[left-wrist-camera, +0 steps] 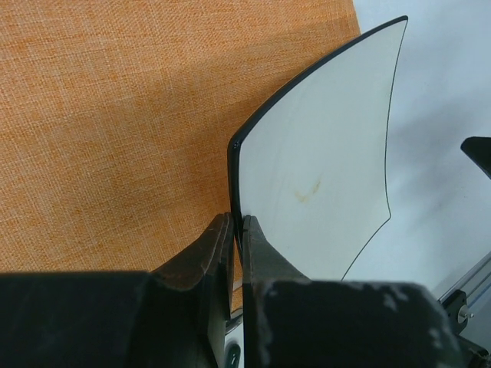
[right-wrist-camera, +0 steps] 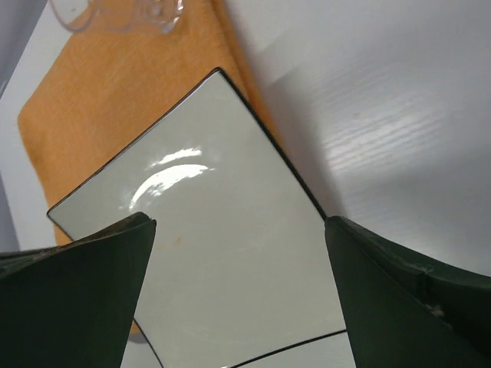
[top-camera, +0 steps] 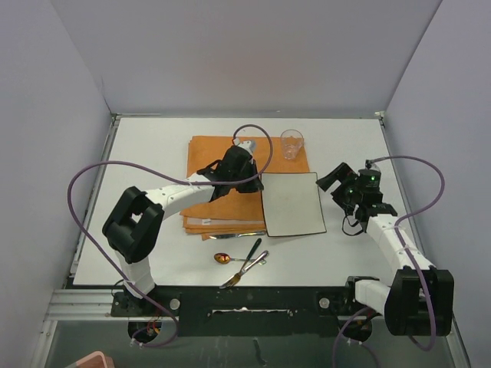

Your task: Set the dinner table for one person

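Note:
A square white plate with a black rim (top-camera: 293,205) lies tilted over the right part of the orange placemat (top-camera: 230,207), its right side over the white table. My left gripper is shut on the plate's left rim. On the right, my right gripper (top-camera: 326,185) stands open near the plate's right edge; in the right wrist view the plate (right-wrist-camera: 230,230) shows between and beyond its spread fingers. A clear glass (top-camera: 291,144) stands on the mat's upper right corner. Below the mat lie a knife (top-camera: 238,235), a spoon (top-camera: 222,258) and a fork (top-camera: 232,280).
The cutlery lies close together near the table's front edge, with a dark-handled piece (top-camera: 253,248) among it. The table (top-camera: 146,146) is bare to the left and along the right.

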